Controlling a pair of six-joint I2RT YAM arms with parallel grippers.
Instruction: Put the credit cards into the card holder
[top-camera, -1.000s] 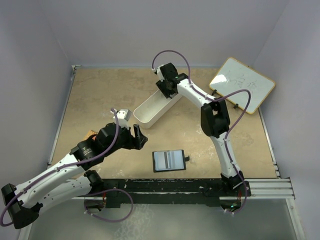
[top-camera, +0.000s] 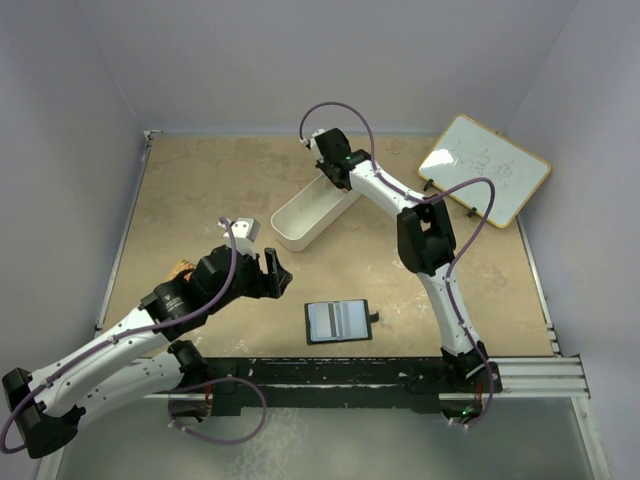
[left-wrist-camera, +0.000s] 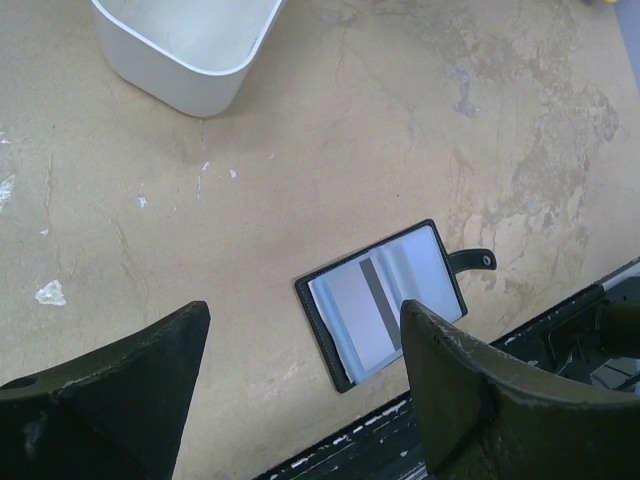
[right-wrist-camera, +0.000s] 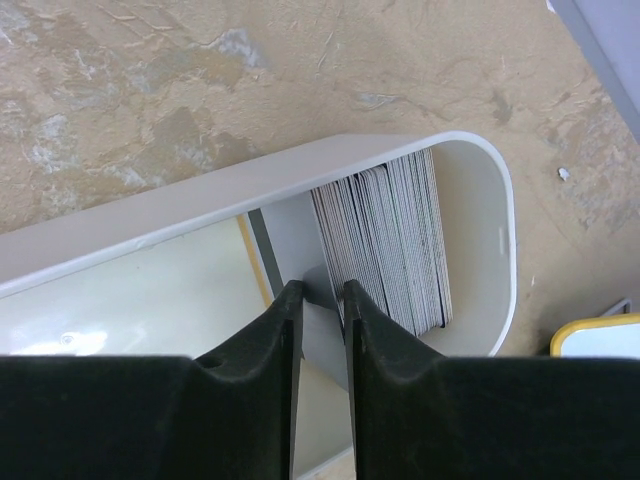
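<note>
A white box (top-camera: 296, 223) lies slantwise in the middle of the table. Inside its far end, a packed row of cards (right-wrist-camera: 385, 240) stands on edge, and a grey card with a dark stripe (right-wrist-camera: 287, 235) leans in front of them. The right gripper reaches into the box, its narrowly parted fingers either side of this grey card's edge; firm contact is not clear. The black card holder (left-wrist-camera: 318, 335) lies open near the front, clear pockets up. My left gripper hovers left of it, open and empty.
A small whiteboard (top-camera: 485, 170) occupies the back right. Something orange (top-camera: 180, 268) lies beside the left arm. Bare table separates the box from the holder, and the black rail (top-camera: 330, 372) runs along the front edge.
My right gripper has shifted slightly left in the top view. The box has moved a little to the back and to the right. Left arm and holder are unchanged.
</note>
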